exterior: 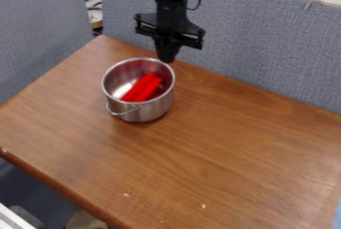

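A steel pot [118, 104] with a wire handle stands on the wooden table [226, 163], left of centre. A red object [142, 87] lies inside it, slanted. My black gripper [168, 52] hangs just above the pot's back rim, its fingertips pointing down; nothing red shows between them, and how far they are apart is hard to tell.
Grey padded walls [266, 54] border the table at the back and left. The right and front of the table are bare.
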